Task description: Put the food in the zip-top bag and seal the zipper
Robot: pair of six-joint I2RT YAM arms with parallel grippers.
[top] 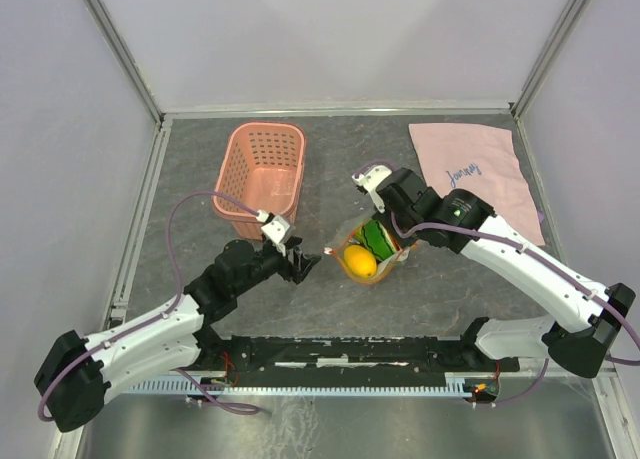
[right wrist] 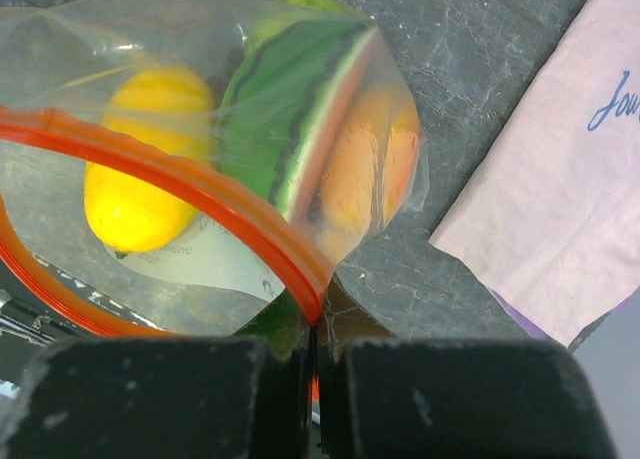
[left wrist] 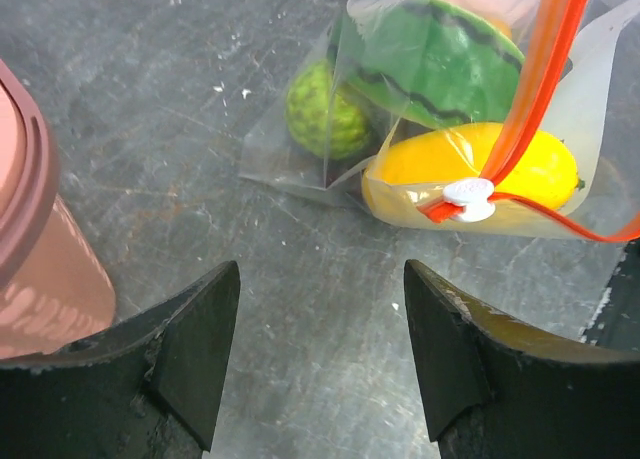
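The clear bag (left wrist: 290, 159) with orange zipper and white slider (left wrist: 468, 198) holds a yellow fruit (right wrist: 140, 199), a watermelon wedge (left wrist: 450, 59), an orange fruit (right wrist: 370, 149) and a green fruit (left wrist: 325, 114). My right gripper is shut on the bag's zipper edge at its right end. My left gripper stands open to the left of the bag, apart from it, with nothing between its fingers.
A pink basket (top: 260, 159) stands at the back left, close to my left gripper. A pink cloth with writing (top: 470, 169) lies at the back right. Bare grey floor surrounds the bag.
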